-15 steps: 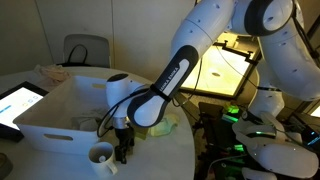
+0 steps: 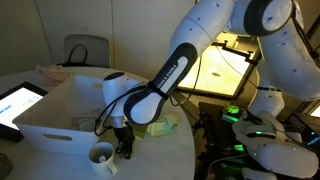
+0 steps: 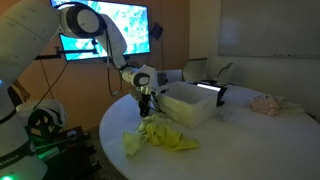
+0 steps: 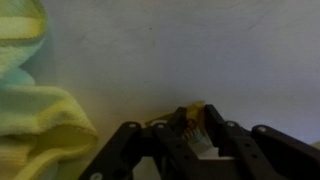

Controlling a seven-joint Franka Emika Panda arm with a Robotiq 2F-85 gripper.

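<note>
My gripper [image 2: 125, 147] is low over the white table, just right of a white mug [image 2: 103, 158] in exterior view 1. In the wrist view its dark fingers [image 4: 130, 145] appear close together. A small orange-brown thing [image 4: 193, 114] shows by the fingertips; whether it is gripped is too dark to tell. A yellow and pale green cloth [image 4: 45, 120] lies to the left there. From exterior view 2, the crumpled yellow cloth [image 3: 160, 135] rests on the table in front of the arm.
A large white open box [image 2: 65, 115] stands behind the gripper, with some grey stuff inside. A lit tablet-like screen [image 2: 15, 108] is at the left edge. A pinkish cloth [image 3: 266, 105] lies at the far side. Table space right of the box has a pinkish cloth on it in exterior view 2.
The gripper's lower end has shifted very slightly to the right beside the mug. Mug, box and cloth look unmoved.
</note>
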